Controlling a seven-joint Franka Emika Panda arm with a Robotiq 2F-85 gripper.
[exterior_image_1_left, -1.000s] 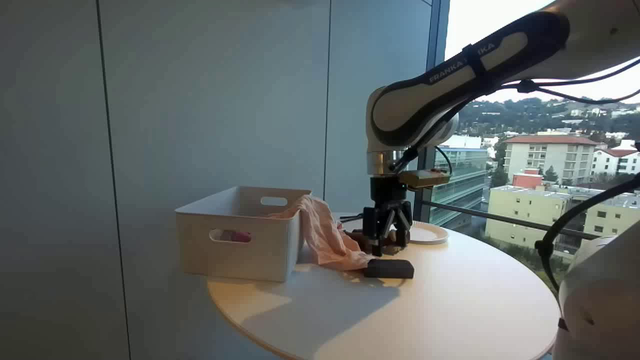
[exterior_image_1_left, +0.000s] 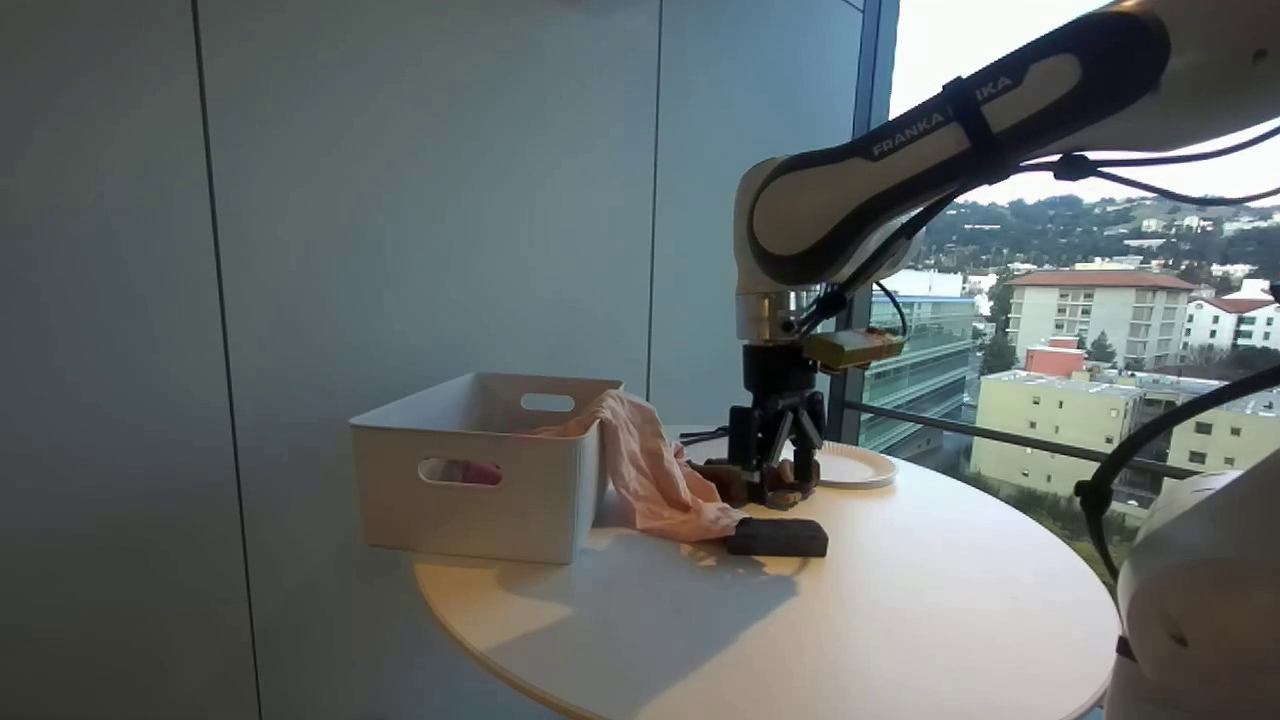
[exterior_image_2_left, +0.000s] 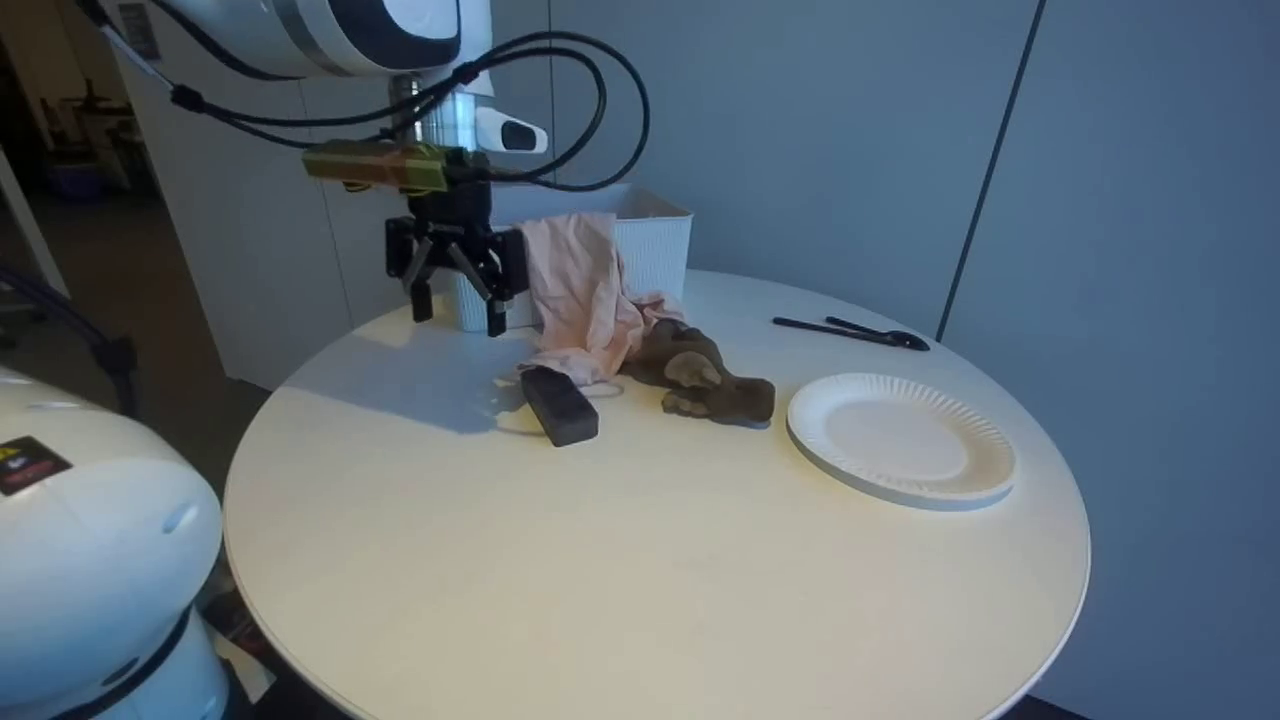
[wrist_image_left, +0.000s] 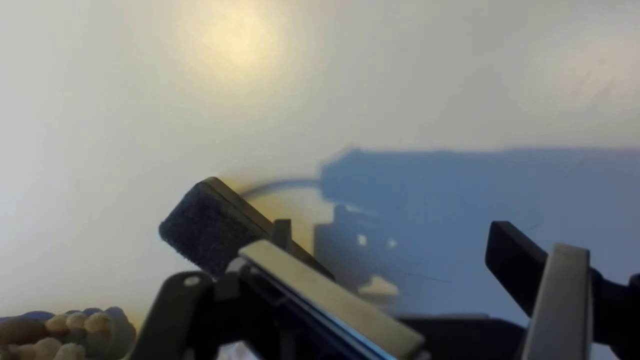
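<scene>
My gripper (exterior_image_2_left: 458, 322) is open above the table, nothing between its fingers. In exterior view 2 it appears to the left of a dark block-shaped eraser (exterior_image_2_left: 559, 407) that lies on the tabletop. The wrist view has the eraser (wrist_image_left: 210, 231) beyond my left finger, partly hidden by it. A pink cloth (exterior_image_2_left: 579, 288) hangs over the rim of the white bin (exterior_image_1_left: 468, 492) and reaches down to the table, its end by the eraser. Beside the cloth rests a brown plush toy (exterior_image_2_left: 702, 378).
A white paper plate lies on the table, with black utensils (exterior_image_2_left: 852, 332) behind it. Through the bin's handle hole something pink (exterior_image_1_left: 468, 472) shows. The front of the round table (exterior_image_2_left: 624, 576) is bare.
The arm and gripper have risen slightly in exterior view 1. The eraser, cloth and bin look unmoved.
</scene>
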